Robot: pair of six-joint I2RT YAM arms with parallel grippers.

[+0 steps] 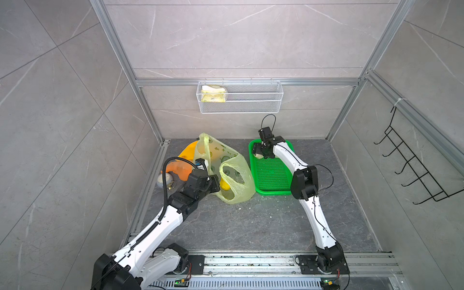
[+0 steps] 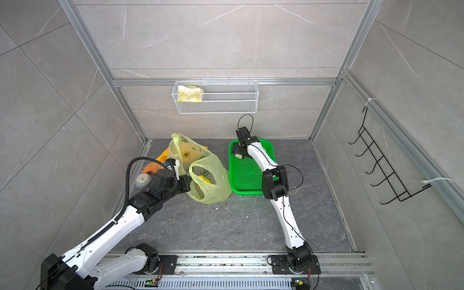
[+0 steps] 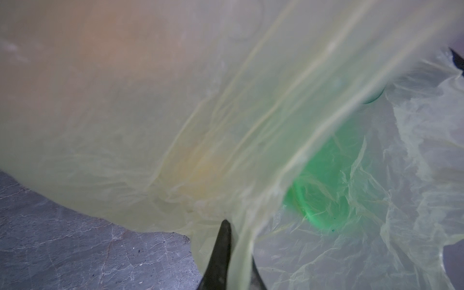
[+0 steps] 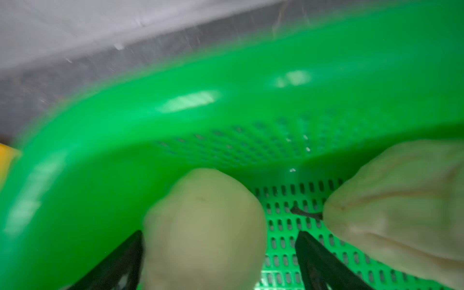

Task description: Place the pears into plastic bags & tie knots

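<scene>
A pale-yellow plastic bag point(image 1: 241, 183) stands open with a yellow pear point(image 1: 224, 184) inside. My left gripper is shut at its side, bag film between the fingers. At the back of the green basket point(image 1: 270, 176), my right gripper is part open, fingers either side of a pale pear point(image 4: 203, 222), blurred; whether it grips cannot be told. A second pale pear point(image 4: 396, 207) lies to the right in the right wrist view.
Orange material point(image 1: 178, 169) and a round silvery object lie behind my left arm. A wall rack point(image 1: 251, 101) holds folded yellow bags. The front floor is clear.
</scene>
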